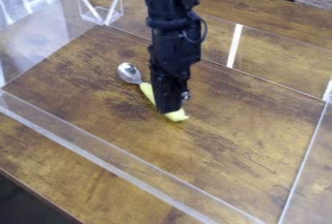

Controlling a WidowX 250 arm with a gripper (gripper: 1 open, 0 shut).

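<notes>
My black gripper [170, 97] is low over the middle of the wooden table, at a spoon [128, 73] with a silver bowl and a pale yellow-green handle [174, 113]. The spoon lies with its bowl to the upper left. The gripper's fingertips are at the handle, partly covering it; whether they touch it cannot be made out. The gripper looks shut, with nothing visible held between its fingers.
Clear strips [234, 44] run around the work area of the wooden table [91, 141]. A small clear plastic piece with white edges [104, 11] stands at the back left. Bare wood lies to the right and front.
</notes>
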